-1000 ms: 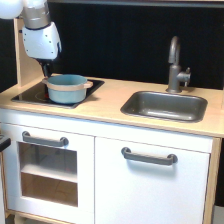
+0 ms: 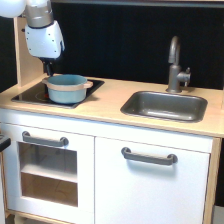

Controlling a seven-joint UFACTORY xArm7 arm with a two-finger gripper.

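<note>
A blue-grey pot (image 2: 66, 93) with light beige handles stands upright on the dark stove top (image 2: 32, 95), at the left of the counter. My gripper (image 2: 47, 70) is small and dark, pointing down under the white-grey arm head, at the back left of the pot. It looks close to the pot's left rim; whether it touches is not clear. Its fingers are too small and dark to show if they are apart or hold anything. I can see no contents in the pot.
To the right, a metal sink (image 2: 165, 105) is set into the wooden counter (image 2: 108, 101), with a dark faucet (image 2: 175, 68) behind it. Bare counter lies between stove and sink. Below are a shelf door and a white cabinet door (image 2: 150, 185), both closed.
The arm head has shifted slightly right and a little up. The pot looks to be in about the same place on the stove.
</note>
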